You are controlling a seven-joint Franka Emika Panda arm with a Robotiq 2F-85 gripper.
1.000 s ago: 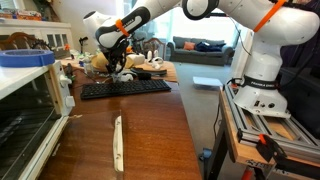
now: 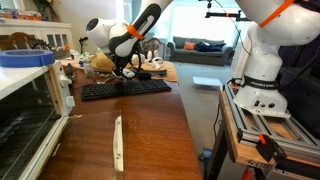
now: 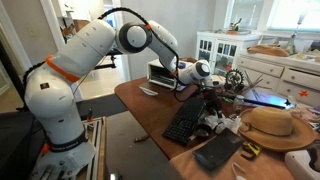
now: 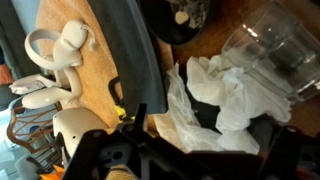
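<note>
My gripper stands open above the cluttered end of the table, its dark fingers apart at the bottom of the wrist view. Ahead of and between them lies crumpled white film or tissue. Beside that, a clear glass or plastic container fills the upper right. A dark cup-like vessel shows at the top. In exterior view 2 the gripper hangs just beyond the black keyboard; its fingertips are hard to make out there. No held object shows.
A black flat slab lies left of the film, near white VR controllers. A tan hat sits at the table's far side. One long pale strip lies on the otherwise clear near wooden tabletop.
In exterior view 1, the arm has shifted slightly toward the right of the picture. The keyboard and pale strip have stayed put.
</note>
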